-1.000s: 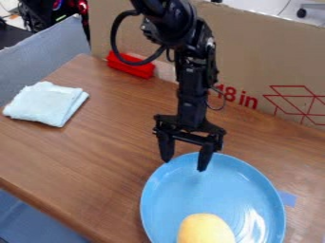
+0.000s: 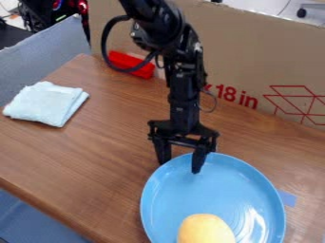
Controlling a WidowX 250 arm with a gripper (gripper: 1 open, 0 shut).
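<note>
My black gripper [image 2: 180,163] points down over the far rim of a blue plate [image 2: 178,204], its two fingers apart with nothing visible between them. A pale yellow rounded object [image 2: 204,231] lies in the near part of the plate. A folded light blue cloth [image 2: 46,102] lies on the left of the wooden table.
A cardboard box wall [image 2: 279,76] stands along the back, with a red object [image 2: 124,64] in front of it at the left. The wooden table [image 2: 89,161] is otherwise clear left of the plate.
The gripper dipped toward the plate's far rim and moved slightly left. The plate, yellow object and cloth look unmoved.
</note>
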